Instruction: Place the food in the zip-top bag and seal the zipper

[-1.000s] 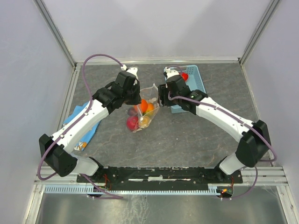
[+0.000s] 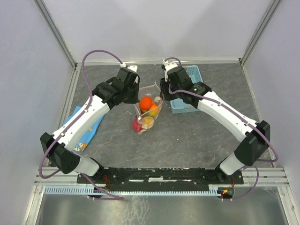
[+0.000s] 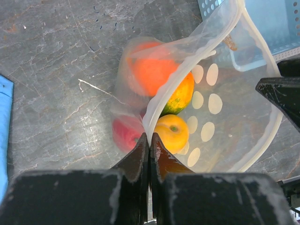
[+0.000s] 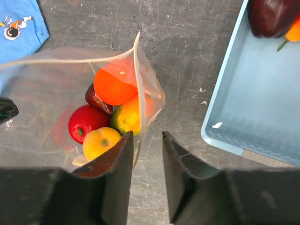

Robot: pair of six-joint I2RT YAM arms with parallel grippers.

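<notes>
The clear zip top bag hangs open between my arms, food gathered in its bottom. Inside are an orange fruit, a green-and-orange one, a red one, a yellow one and a dark red one. My left gripper is shut on the bag's rim. At the opposite side, my right gripper stands part open; the bag's edge runs between its fingers, close to the left finger, with a gap to the other finger.
Behind the right arm stands a blue basket; a dark purple vegetable and something orange-red lie in it. A blue cloth or packet is at the left. The front of the table is clear.
Over the last second the bag and its food have shifted slightly right; the left gripper has kept its hold.
</notes>
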